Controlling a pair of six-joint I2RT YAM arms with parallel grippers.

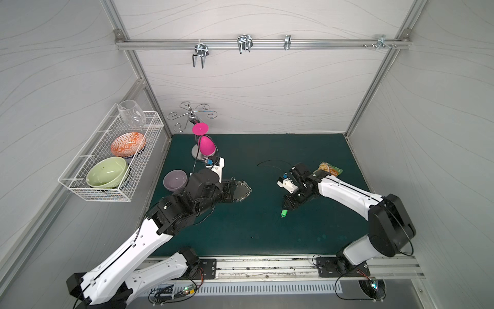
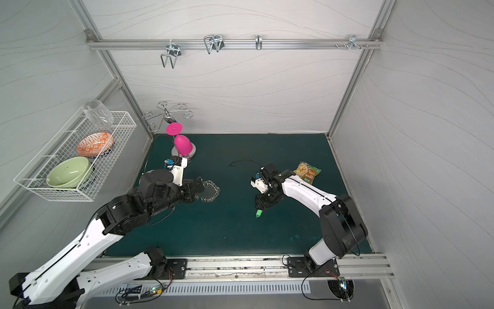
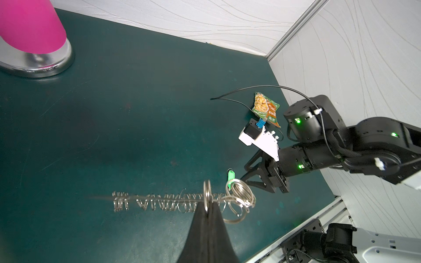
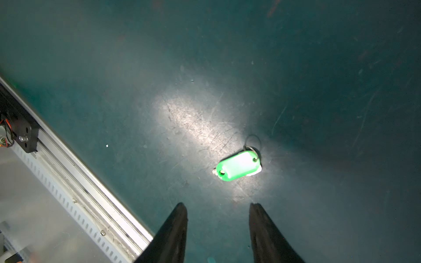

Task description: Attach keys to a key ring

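Note:
My left gripper is shut on the wire key ring [image 3: 239, 195], a springy metal coil held up over the middle of the table [image 1: 252, 237]; it shows as a silvery loop in both top views. The green key tag [image 4: 236, 166] with its small ring lies flat on the table, with a metal bit, perhaps a key, peeking out beneath. My right gripper is part open just above the tag, its fingers pointing down toward it with nothing between them.
A pink item on a metal stand [image 1: 206, 145] and a purple bowl [image 1: 175, 178] are at the left. A snack bag [image 2: 306, 172] lies at the back right. A wire basket [image 1: 123, 191] with bowls and a glass hangs on the left wall. The table's middle is mostly clear.

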